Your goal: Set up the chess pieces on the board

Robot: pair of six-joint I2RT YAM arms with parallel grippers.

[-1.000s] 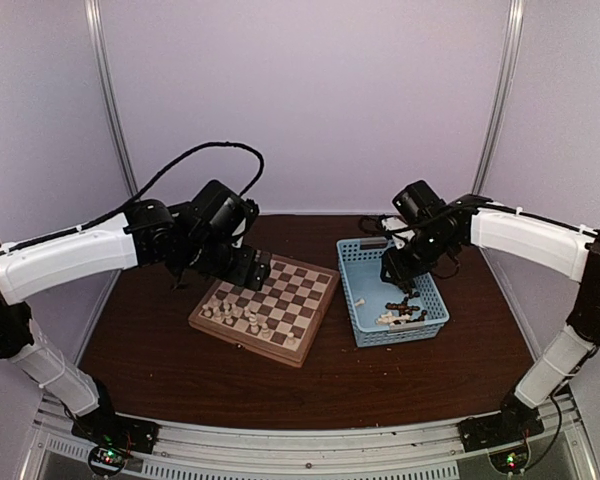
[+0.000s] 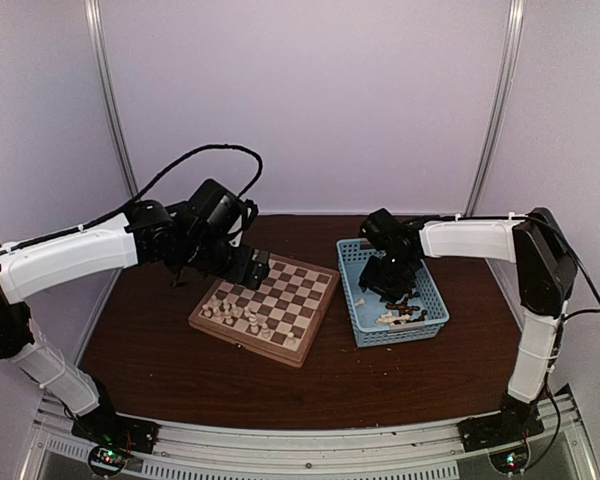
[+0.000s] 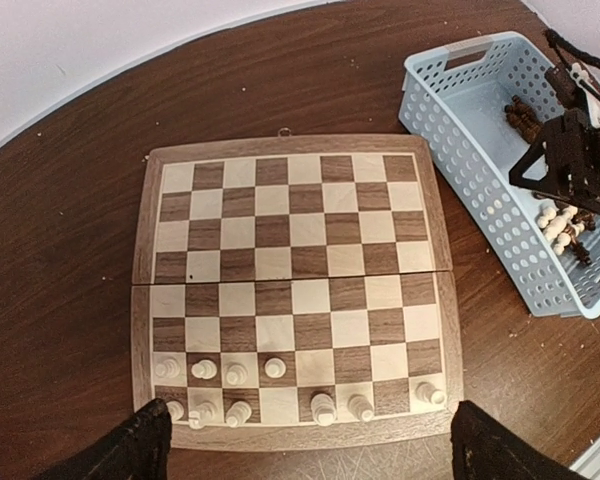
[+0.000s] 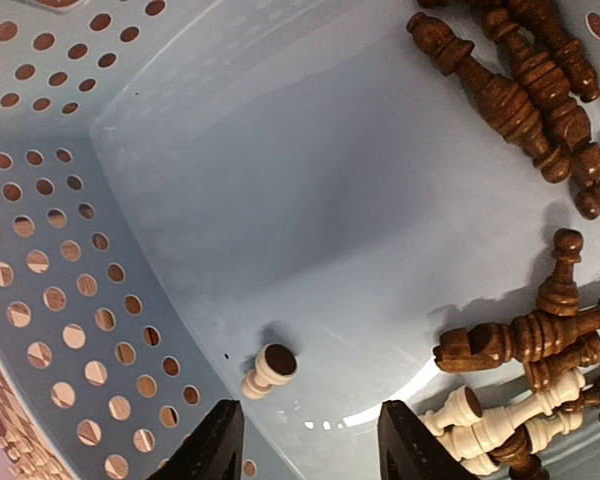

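The wooden chessboard (image 3: 270, 230) lies on the table, its near two rows carrying several upright white pieces (image 3: 323, 408); the far half is bare. Above the board, my left gripper (image 2: 255, 270) hangs open, its fingers (image 3: 120, 445) spread wide with nothing between. Inside the blue basket (image 2: 357, 318) is my right gripper, its fingers parted and empty. A lone white pawn (image 4: 270, 370) lies on its side on the basket floor, just beyond the right gripper's left finger. Brown pieces (image 4: 510, 105) and a few white pieces (image 4: 495, 427) lie heaped toward the basket's other side.
The perforated basket wall (image 4: 90, 300) rises close to the left of my right gripper. A narrow strip of dark table (image 3: 480, 300) separates board from basket. Bare table surrounds the board's left and front sides.
My right arm has swung left and lowered further into the basket, toward its board-side wall. The left arm and the pieces on the board look unchanged.
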